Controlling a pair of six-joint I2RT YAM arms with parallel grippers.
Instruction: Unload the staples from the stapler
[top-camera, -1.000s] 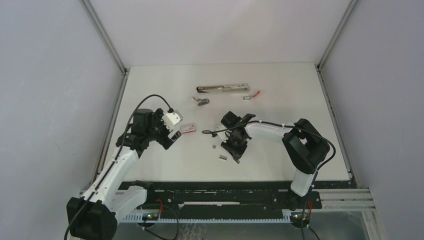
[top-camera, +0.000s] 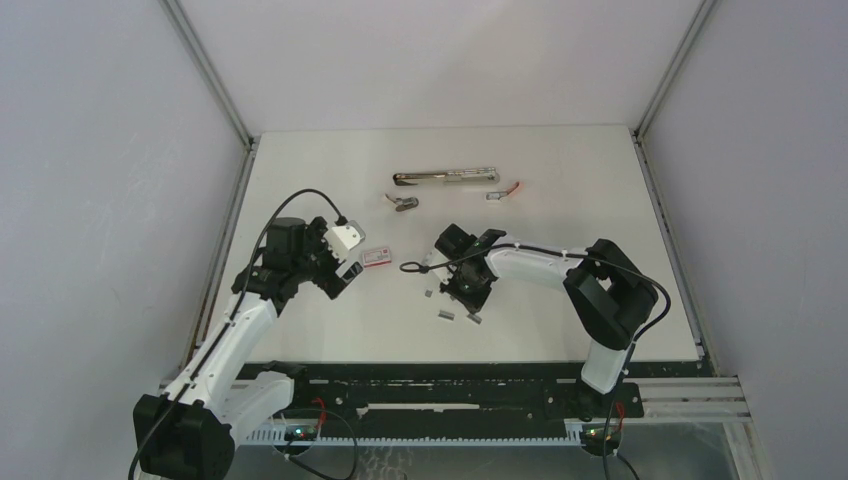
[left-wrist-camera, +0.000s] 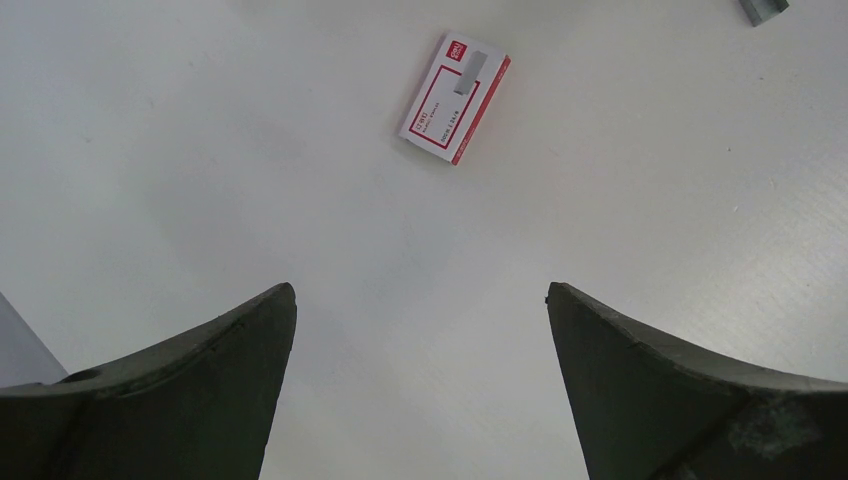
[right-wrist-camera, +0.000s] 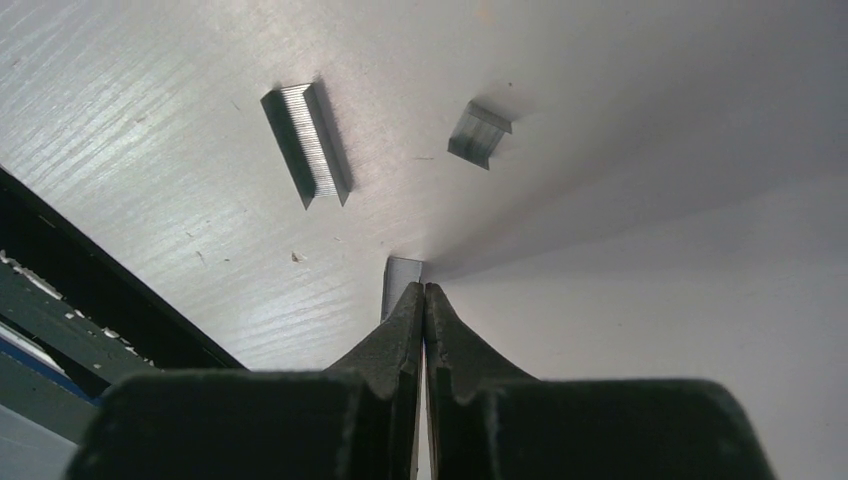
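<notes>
A long metal stapler lies at the back middle. Loose staple strips lie near the front: a longer one, a short one and a third partly hidden behind the tips of my right gripper, which is shut; whether it touches that strip I cannot tell. My left gripper stands open over bare table, short of the red-and-white staple box, with nothing between its fingers.
Two small metal pieces with red parts lie in front of the stapler. The table's front edge is close to the strips. The back right of the table is clear.
My right arm has shifted very slightly, uncovering a little more of the strip beside its gripper in the top view. The left arm has not moved.
</notes>
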